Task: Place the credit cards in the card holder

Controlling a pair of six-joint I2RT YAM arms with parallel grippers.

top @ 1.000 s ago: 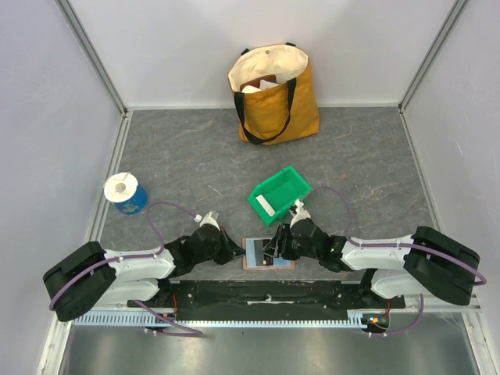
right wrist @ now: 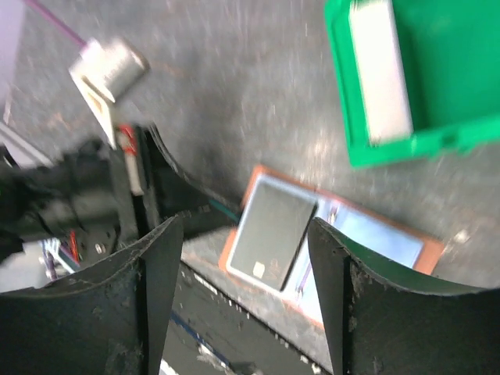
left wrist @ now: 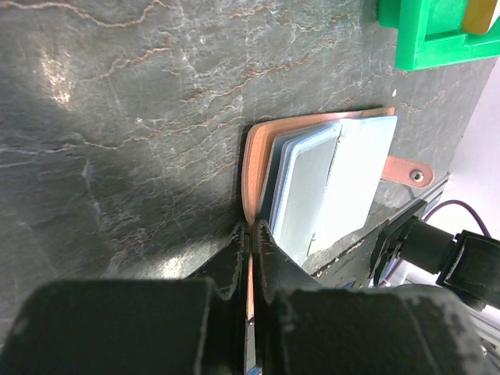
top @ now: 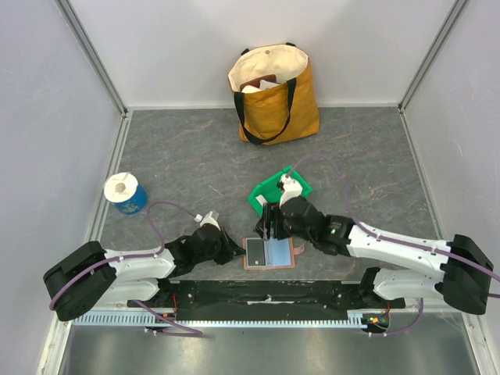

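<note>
The tan card holder (right wrist: 423, 262) lies open on the table near the front edge, with a dark grey card (right wrist: 271, 234) in its left pocket and pale cards (left wrist: 358, 180) on its right. My left gripper is shut at the holder's left edge, over the leather; nothing clearly shows between its fingers. My right gripper hangs above the holder, fingers apart, with nothing between them. A green tray (right wrist: 453, 133) with a white card-like piece (right wrist: 379, 66) lies just behind the holder.
A yellow tote bag (top: 277, 109) stands at the back centre. A blue-and-white roll (top: 129, 197) sits at the far left. The right part of the table is clear.
My right gripper has risen above the holder and shows larger in the top view, exposing the grey card. The left gripper has stayed in place.
</note>
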